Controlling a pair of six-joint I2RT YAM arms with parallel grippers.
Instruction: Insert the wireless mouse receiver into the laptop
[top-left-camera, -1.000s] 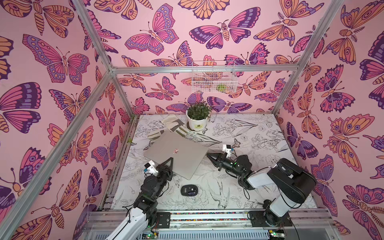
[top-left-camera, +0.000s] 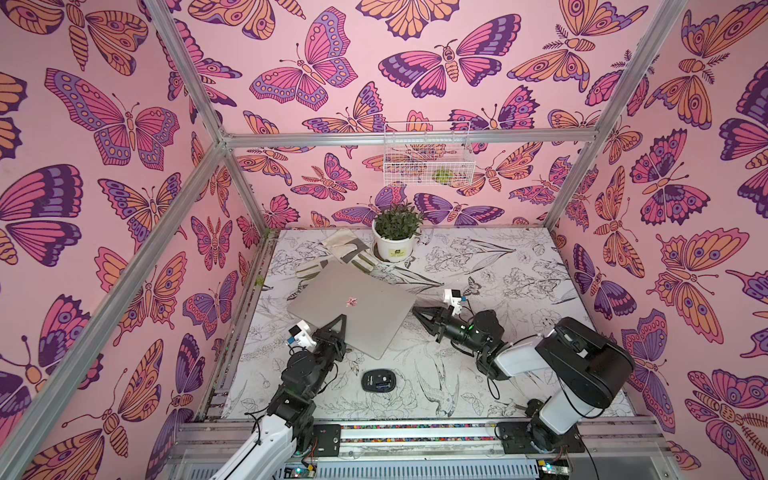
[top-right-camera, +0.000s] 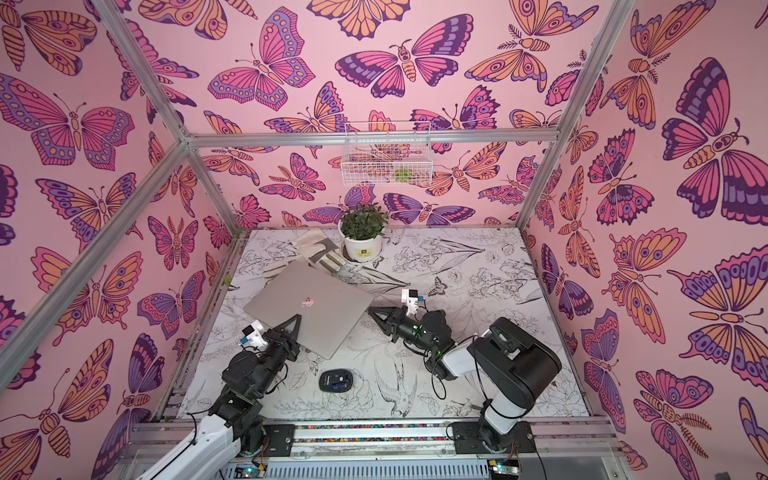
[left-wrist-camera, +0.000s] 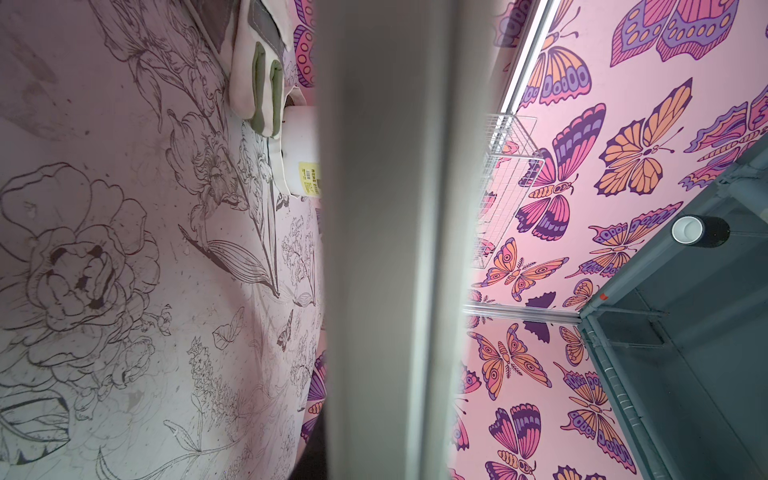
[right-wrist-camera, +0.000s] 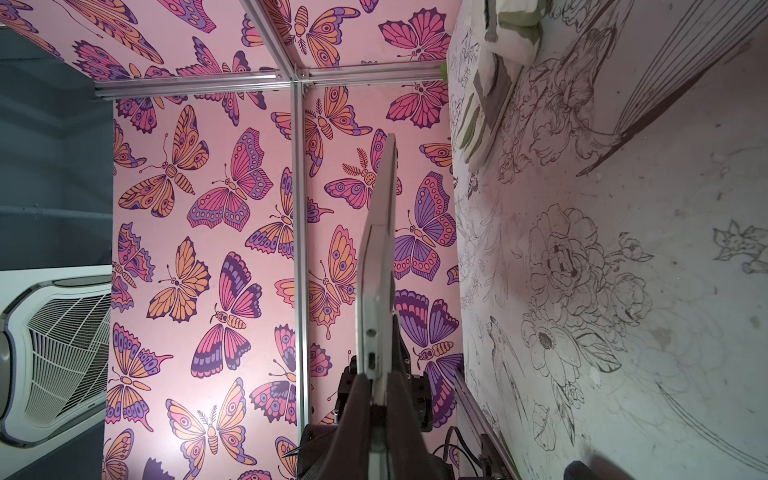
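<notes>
A silver laptop (top-left-camera: 349, 313), its lid closed, is held up over the table, tilted. My left gripper (top-left-camera: 342, 321) is shut on its near left edge. In the left wrist view the laptop's edge (left-wrist-camera: 384, 240) fills the middle as a blurred band, hiding the fingers. My right gripper (top-left-camera: 417, 311) is shut at the laptop's right corner. The right wrist view shows its dark fingers (right-wrist-camera: 357, 436) close below the laptop's port side (right-wrist-camera: 371, 320). I cannot make out the receiver between them. The dark mouse (top-left-camera: 378, 381) lies on the table, its underside up.
Behind the laptop lie striped gloves (top-left-camera: 352, 248) and a white potted plant (top-left-camera: 394, 245). A wire basket (top-left-camera: 429, 164) hangs on the back wall. The patterned table (top-left-camera: 520, 296) is clear at the back right.
My right gripper has shifted very slightly. The laptop, left arm and mouse have stayed put.
</notes>
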